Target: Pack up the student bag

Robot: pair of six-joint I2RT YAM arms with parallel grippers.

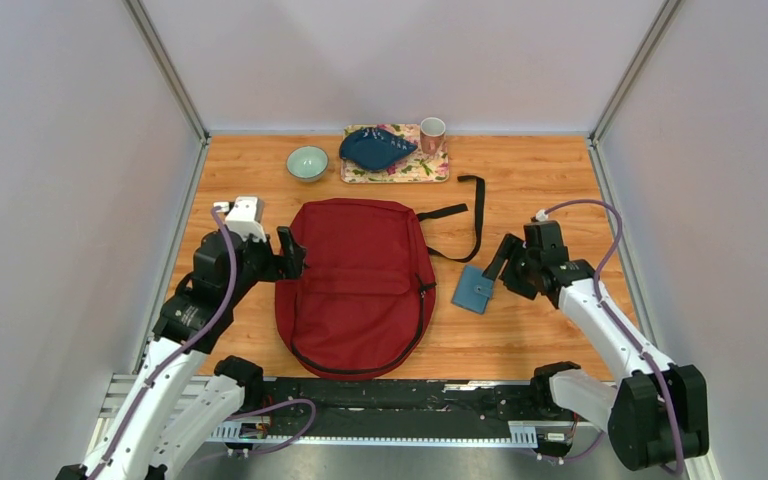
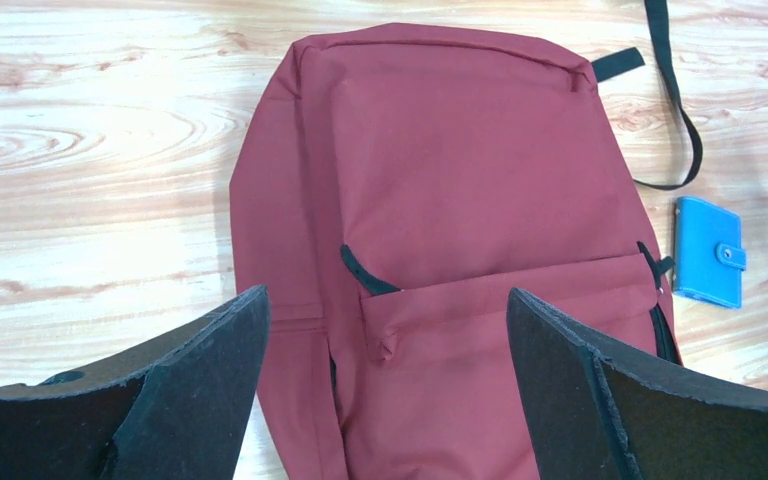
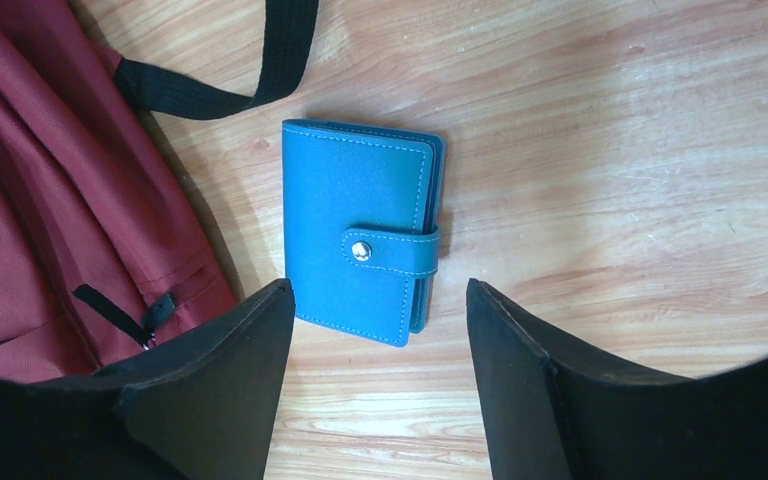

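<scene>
A red backpack (image 1: 360, 265) lies flat in the middle of the table, its zipper along the lower right edge. Just right of it rests a blue snap-strap wallet or notebook (image 3: 360, 200), flat on the wood. My right gripper is above the table near the blue item's lower end, its fingers apart and nothing held between them. Over the backpack's left side hangs my left gripper, open and empty, with red fabric and bare wood below in the left wrist view.
At the back stands a floral tray (image 1: 395, 175) carrying a dark blue pouch (image 1: 375, 148) and a cup (image 1: 433, 134). A green bowl (image 1: 307, 163) sits left of it. The black strap (image 1: 479, 220) curls right of the backpack. Bare wood lies at the far right.
</scene>
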